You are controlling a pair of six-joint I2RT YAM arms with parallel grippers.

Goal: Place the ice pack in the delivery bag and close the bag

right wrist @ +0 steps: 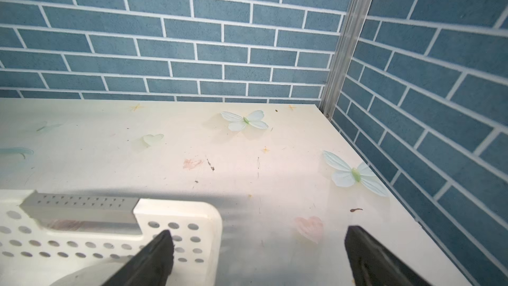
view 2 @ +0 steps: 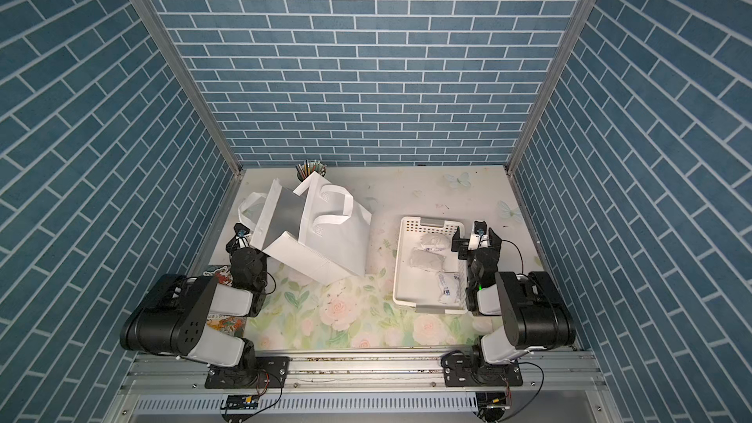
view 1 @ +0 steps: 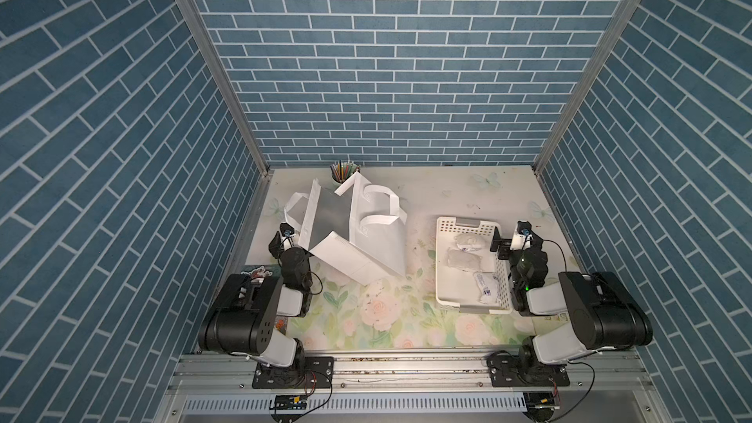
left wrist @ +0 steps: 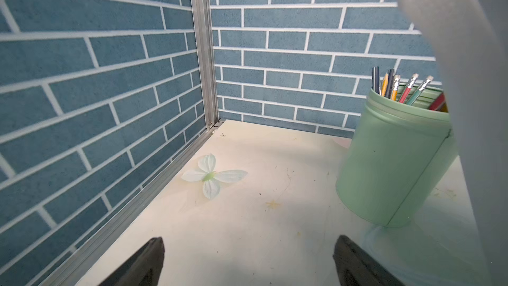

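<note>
Three whitish ice packs lie in the white basket (view 1: 443, 282) on the right of the table: a far one (view 1: 470, 242), a middle one (view 1: 463, 259) and a near one with dark print (view 1: 486, 287). On the left the white delivery bag (view 1: 381, 246) leans over, its mouth facing left and its handles loose. Beside that mouth, my left gripper is open and empty. My right gripper, open with nothing between its fingers, is at the basket's right rim.
A green cup of pencils stands at the back left, behind the bag. Table surface (view 1: 420, 266) lies clear between bag and basket, and the back right is bare. Brick walls close in the sides and back.
</note>
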